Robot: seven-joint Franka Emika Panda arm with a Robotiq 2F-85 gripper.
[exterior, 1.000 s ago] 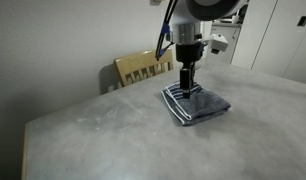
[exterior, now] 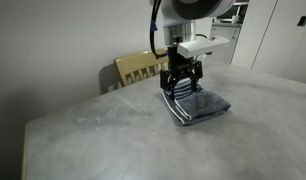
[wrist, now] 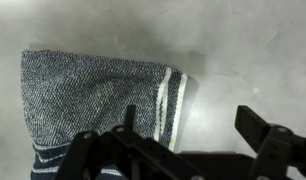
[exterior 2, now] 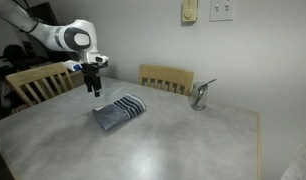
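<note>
A dark grey-blue cloth with white stripes point(exterior: 205, 103) lies folded on the grey table; the wrist view has this cloth point(wrist: 88, 95) at the left, its white-striped edge point(wrist: 173, 100) running down near the middle. Above the cloth hangs my gripper point(exterior: 180, 86), its fingers apart and empty. From the other side, the gripper point(exterior 2: 90, 90) is over the table just behind and left of the cloth point(exterior 2: 120, 111). At the bottom of the wrist view, one finger point(wrist: 130, 120) overlaps the cloth and the other finger point(wrist: 248, 122) is over bare table.
A wooden chair point(exterior 2: 165, 78) stands at the table's far edge, and another chair point(exterior 2: 43, 82) at the left. A glass jar holding a utensil point(exterior 2: 200, 97) stands toward the back right. Much of the table point(exterior 2: 193, 145) is bare.
My gripper has moved left over the cloth in the first exterior view and turned, so both fingers now show spread apart. The cloth has not visibly moved.
</note>
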